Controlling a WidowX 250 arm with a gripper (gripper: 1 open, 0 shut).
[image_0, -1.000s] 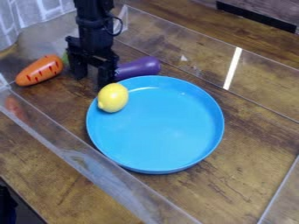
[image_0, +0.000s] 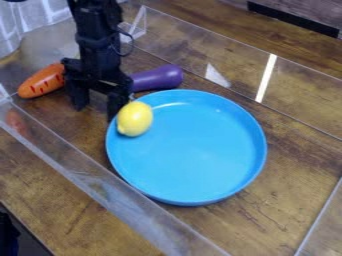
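The black gripper (image_0: 99, 92) hangs low over the wooden table between an orange carrot (image_0: 42, 81) on the left and a purple eggplant (image_0: 158, 78) on the right, its fingers open. A yellow lemon-like object (image_0: 135, 119) rests inside the left edge of a blue plate (image_0: 198, 150), just to the lower right of the gripper. What lies directly behind the gripper is hidden.
A clear plastic sheet or wall (image_0: 112, 196) runs along the lower left. Bare wooden table (image_0: 287, 130) shows to the right of the plate and at the back.
The gripper has come down and toward the viewer, slightly left. The plate and lemon appear slightly shifted right and down; the eggplant and carrot sit where they were in the view.
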